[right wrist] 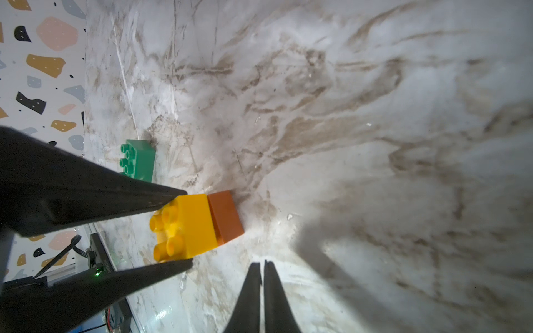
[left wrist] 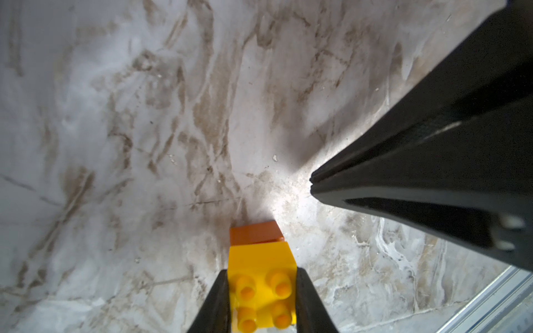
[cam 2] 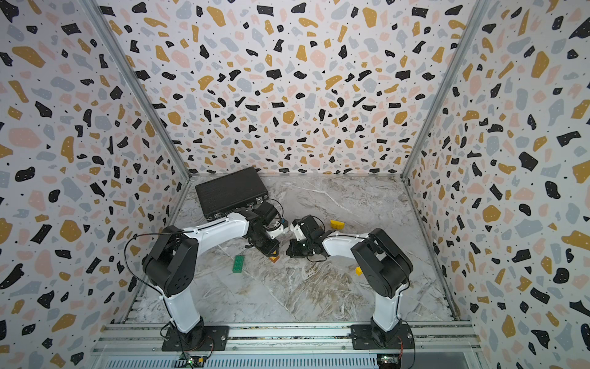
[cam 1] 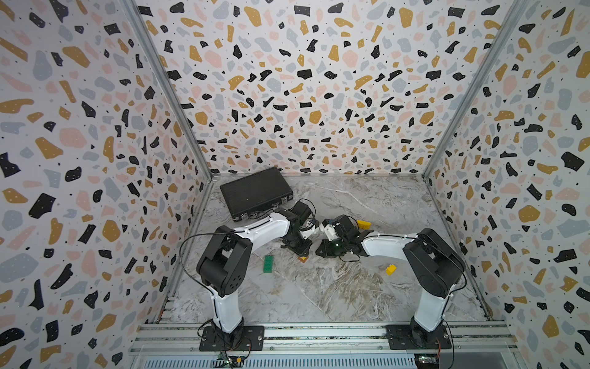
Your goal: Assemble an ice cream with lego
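Note:
My left gripper is shut on a yellow brick (left wrist: 261, 258), studs toward the camera in the left wrist view. An orange brick (left wrist: 255, 233) is directly against it, partly hidden beneath it. My right gripper is beside them, its narrow fingertips shown nearly or fully together with nothing visible between them; in the left wrist view it points toward the pair from the side. A green brick (cam 1: 268, 263) lies on the table to the left of the grippers.
A black case (cam 1: 255, 192) lies at the back left. A yellow piece (cam 1: 363, 224) is behind my right gripper, another (cam 1: 391, 269) near the right arm. The front middle and back right of the marble table (cam 1: 325, 289) are clear.

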